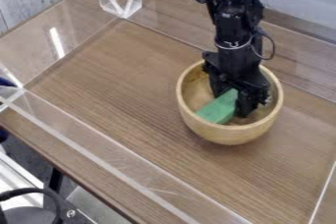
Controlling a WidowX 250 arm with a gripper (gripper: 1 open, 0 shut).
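Note:
A round wooden bowl (201,124) sits on the right half of the wooden table. My black gripper (241,97) reaches down into it from the top. A green object (217,110) lies inside the bowl at the fingertips, which are shut on it as far as shows; the fingers partly hide it.
The wooden table (105,90) is clear on the left and at the front. A clear plastic piece (120,2) stands at the back left. A dark coiled cable or ring (27,208) is off the table's edge at the lower left.

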